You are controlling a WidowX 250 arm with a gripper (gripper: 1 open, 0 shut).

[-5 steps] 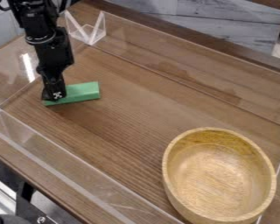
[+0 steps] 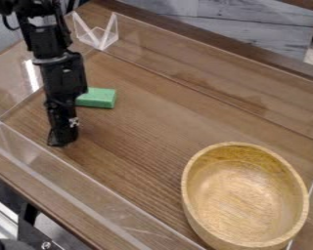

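My black gripper (image 2: 60, 131) is low over the wooden table at the left, its fingertips near the surface; it looks shut, and I see nothing clearly held. A green block (image 2: 99, 98) lies just behind it to the right, apart from the fingertips and partly behind the gripper body.
A large yellow oval bowl (image 2: 245, 200) stands at the front right. A clear plastic piece (image 2: 101, 31) is at the back left, and a pale marbled board (image 2: 238, 20) at the back. The middle of the table (image 2: 172, 107) is clear.
Since a second ago my gripper has come forward, toward the camera, from over the green block to the bare table in front of it. The block stays behind.
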